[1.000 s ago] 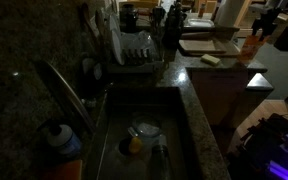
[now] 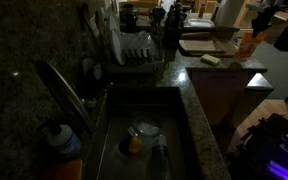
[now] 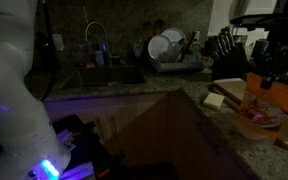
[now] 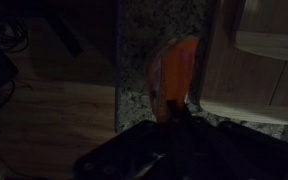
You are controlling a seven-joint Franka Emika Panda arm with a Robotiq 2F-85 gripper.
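At the counter's right end is an orange, partly clear bag, held upright by my gripper. My gripper (image 3: 268, 76) comes down from above and is shut at the bag's upper edge. In the wrist view, the orange bag (image 4: 177, 72) runs down to the dark fingertips, and its thin edge lies between them. Exterior view 1 shows the orange bag (image 2: 247, 45) small at the far right, near the counter's edge.
A pale yellow block (image 3: 213, 101) lies on the counter beside the bag. Wooden boards (image 4: 254, 60) lie close by. A dish rack (image 2: 136, 60) with plates stands behind the sink (image 2: 109, 135), which holds several items. The counter drops off to the floor.
The orange bag and my gripper have shifted slightly at the far right of exterior view 1. The sink, rack and yellow block look unchanged.
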